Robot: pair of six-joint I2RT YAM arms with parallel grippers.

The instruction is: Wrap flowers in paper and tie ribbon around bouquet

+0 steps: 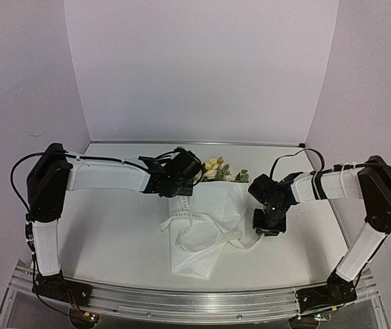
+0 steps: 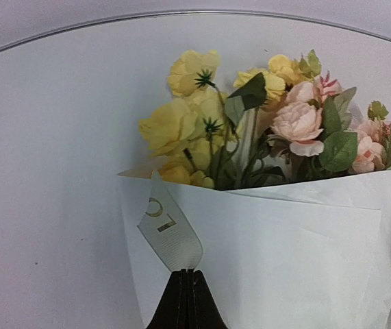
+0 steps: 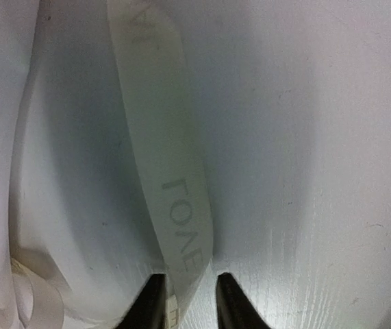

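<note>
The bouquet wrapped in white paper (image 1: 212,195) lies mid-table, its yellow flowers (image 2: 174,127) and pink flowers (image 2: 298,123) showing past the paper's far edge. A pale printed ribbon (image 1: 198,240) curls loosely across the wrap. My left gripper is shut over the paper, pinching the ribbon, whose short free end (image 2: 171,229) sticks out beyond its tips. At the wrap's right side, my right gripper stands open; another stretch of ribbon (image 3: 171,164) runs down into the gap between its fingers, close to the left one.
Bare white table (image 1: 120,240) spreads left of the bouquet, with more clear room at the right. A metal rail (image 1: 195,312) borders the front, and walls enclose the back and sides.
</note>
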